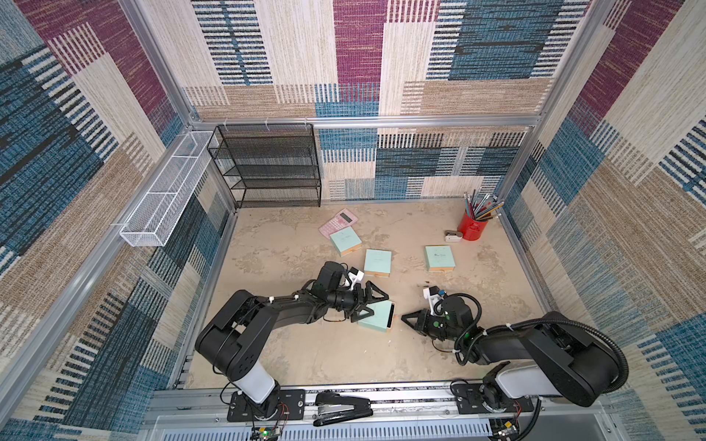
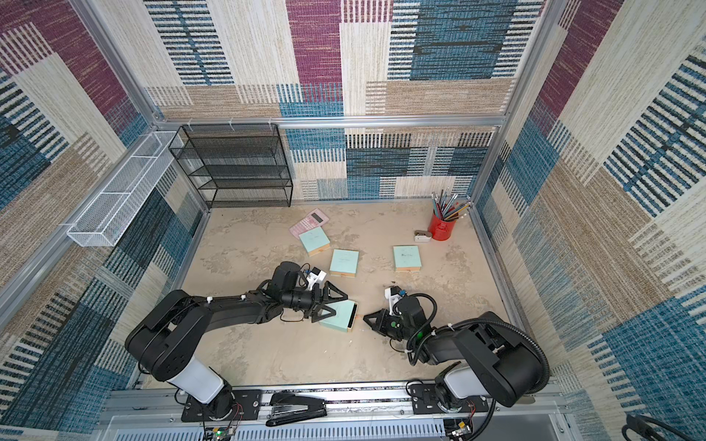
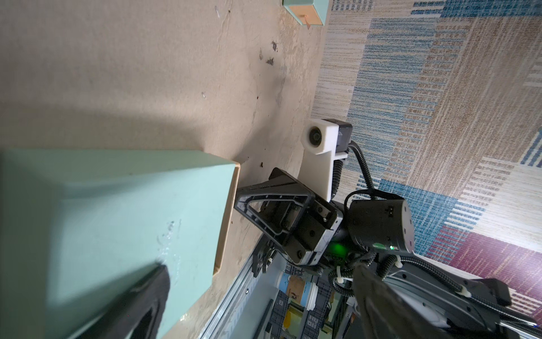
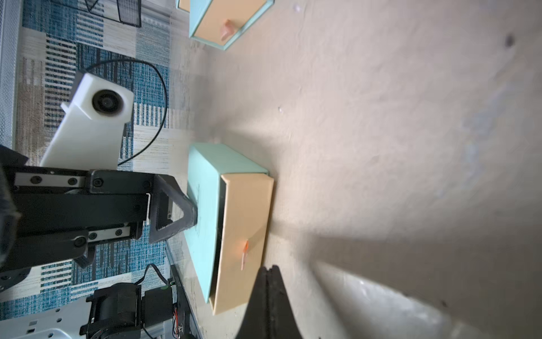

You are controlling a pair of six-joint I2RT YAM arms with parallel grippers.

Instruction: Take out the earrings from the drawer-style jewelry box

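The mint-green jewelry box point(image 1: 377, 316) sits at the front middle of the table. Its tan drawer front point(image 4: 246, 209) stands slightly out from the sleeve, leaving a narrow dark gap behind it. A small pinkish pull tab point(image 4: 245, 254) shows on that front. No earrings are visible; the drawer's inside is mostly hidden. My left gripper point(image 1: 371, 306) stands open over the box's top, one dark finger point(image 3: 141, 305) low over the lid; contact cannot be told. Facing the drawer side, my right gripper is shut, nothing showing between its fingertips.
Three more mint boxes lie behind: one by the pink calculator point(image 1: 339, 222), a middle box point(image 1: 378, 261) and a right-hand box point(image 1: 439, 257). A red pencil cup point(image 1: 471, 227) stands at the back right. The table's front middle is taken up by the open mint box.
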